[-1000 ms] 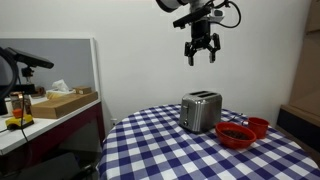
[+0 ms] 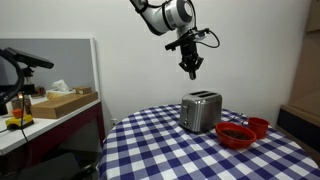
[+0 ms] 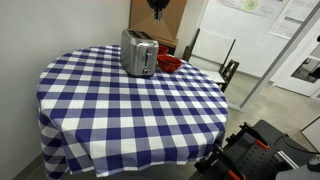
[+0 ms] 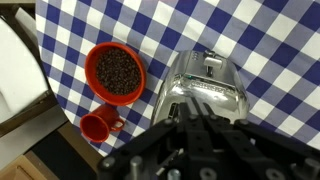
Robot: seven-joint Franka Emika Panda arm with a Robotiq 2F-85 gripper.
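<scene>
A silver two-slot toaster (image 2: 201, 113) stands upright on a blue-and-white checked tablecloth (image 2: 160, 153). My gripper (image 2: 192, 75) hangs in the air above it, clear of its top, with the fingers drawn together and nothing visible between them. From the wrist view, the toaster (image 4: 212, 80) lies below, and the gripper covers part of it. Beside it is a red bowl (image 4: 139, 89) of dark brown beans (image 4: 117, 72). A red cup (image 4: 95, 127) stands close to the bowl.
A wooden shelf unit stands behind the cup on the right. Across the room at left, a separate white table (image 2: 45, 122) carries a box and other items. Much of the checked table in front of the toaster (image 3: 138, 58) is bare.
Over the last second my gripper has moved left and a little lower, coming over the toaster. Its fingers, spread apart before, have come together. The toaster, bowl and cup have stayed put.
</scene>
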